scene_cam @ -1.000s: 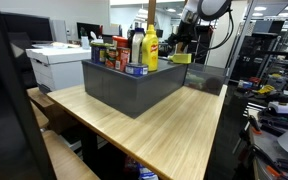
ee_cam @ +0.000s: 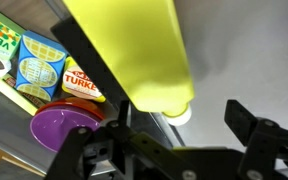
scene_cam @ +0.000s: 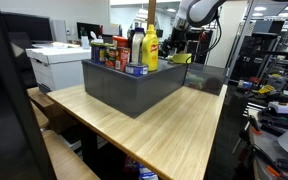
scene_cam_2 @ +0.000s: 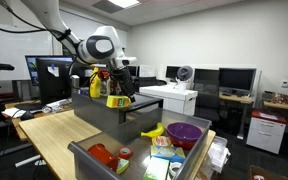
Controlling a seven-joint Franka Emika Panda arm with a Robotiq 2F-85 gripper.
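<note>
Seen from the wrist view, my gripper is open, with dark fingers spread to either side. A yellow object with green edges (ee_cam: 134, 45) reaches into the space near the left finger, with a clear gap toward the right one. In exterior view 2 that yellow object (scene_cam_2: 118, 101) is by the divided grey bin, under the white arm (scene_cam_2: 102, 45). Exterior view 1 shows the yellow object (scene_cam: 179, 58) at the far end of the bin. Whether a finger touches it, I cannot tell.
A grey bin (scene_cam_2: 144, 115) holds a purple bowl (scene_cam_2: 184, 133), a red bowl (scene_cam_2: 103, 155) and several food packages. Bottles, including a yellow one (scene_cam: 150, 48), and cans crowd its near end in exterior view 1. The wooden table (scene_cam: 154, 125) is clear in front.
The yellow object at the bin's far end has shifted slightly, and the arm's end has moved a little with respect to it. The bottles and cans have not moved.
</note>
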